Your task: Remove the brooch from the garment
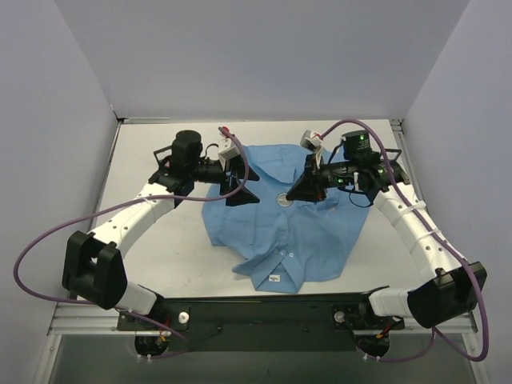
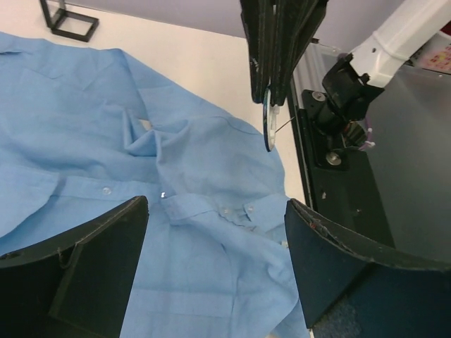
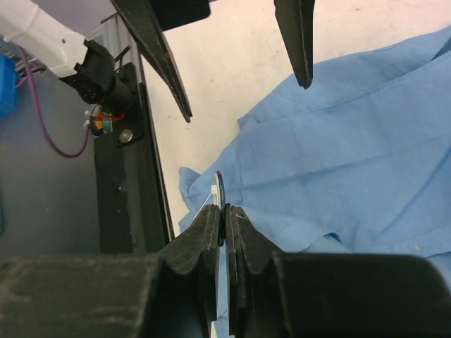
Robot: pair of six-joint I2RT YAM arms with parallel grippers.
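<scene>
The light blue garment point(image 1: 312, 240) lies spread on the table, collar and buttons visible in the left wrist view. My right gripper point(image 1: 294, 194) is shut on the brooch point(image 1: 283, 200), a small disc held upright above the garment, seen edge-on in the right wrist view point(image 3: 218, 189) with a thin pin. My left gripper point(image 1: 243, 194) stands apart to the left over the garment, its fingers spread with nothing between them.
The white table point(image 1: 144, 272) is bare around the garment. Black square frames point(image 2: 74, 28) lie near the table's edge, partly behind the arms in the top view.
</scene>
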